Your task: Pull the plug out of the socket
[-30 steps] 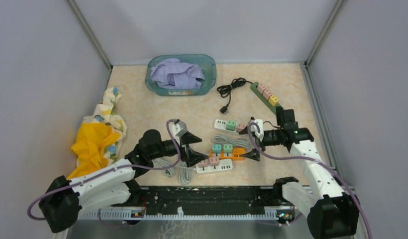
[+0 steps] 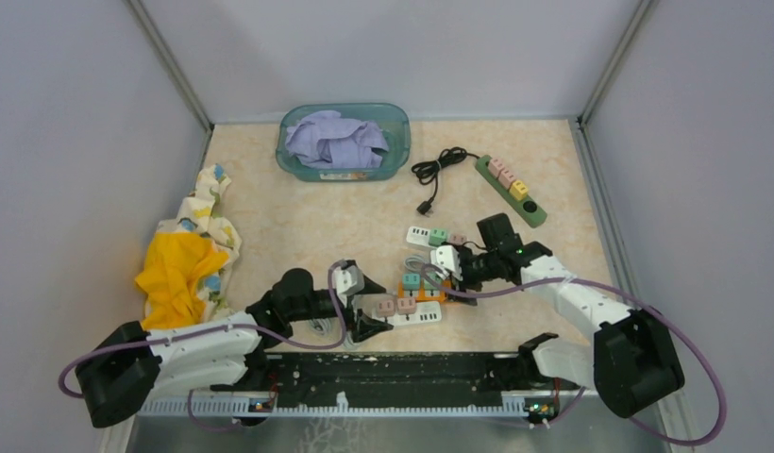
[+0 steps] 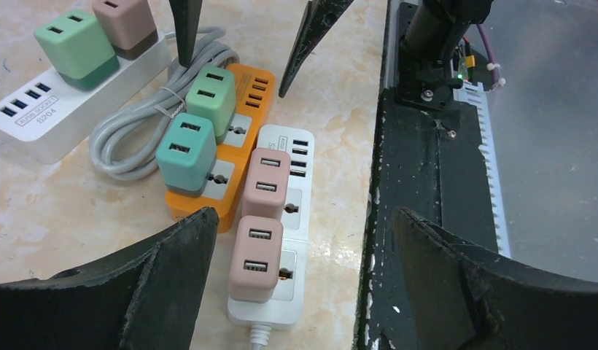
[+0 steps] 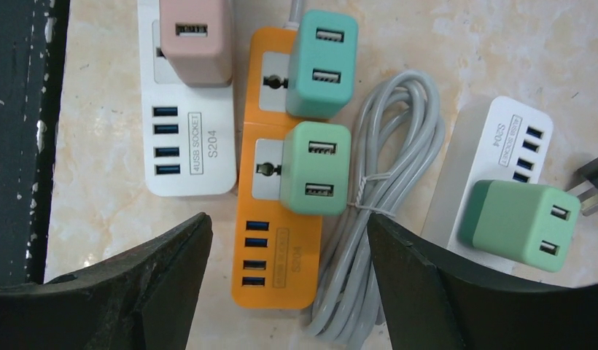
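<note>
Two pink plugs sit on the front white strip. A teal plug and a green plug sit on the orange strip. Another green plug is on the rear white strip, beside a pink plug seen in the left wrist view. My left gripper is open by the front strip's left end, empty. My right gripper hangs open over the orange strip's right part, with nothing between its fingers.
A grey cable coil lies between the orange and rear white strips. At the back stand a teal bin with cloth, a black cable and a green strip. Cloths lie left. The centre-left table is clear.
My right gripper has moved left over the orange strip. My left gripper has shifted down and toward the front. The plugs and strips look unmoved.
</note>
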